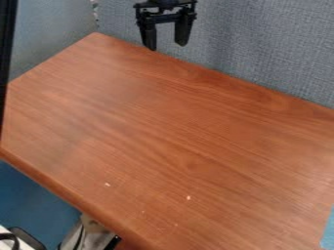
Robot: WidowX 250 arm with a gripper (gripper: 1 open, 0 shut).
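My black gripper (166, 29) hangs at the top centre, above the back edge of a bare wooden table (163, 146). Its two fingers are apart and open, with nothing between them. The tabletop holds no objects, only a few small light specks near the front.
Grey fabric partitions (261, 44) stand behind the table and at the left. A dark vertical strip (4, 59) runs down the upper left edge. Cables and a pale item lie below the table at lower left. The whole tabletop is clear.
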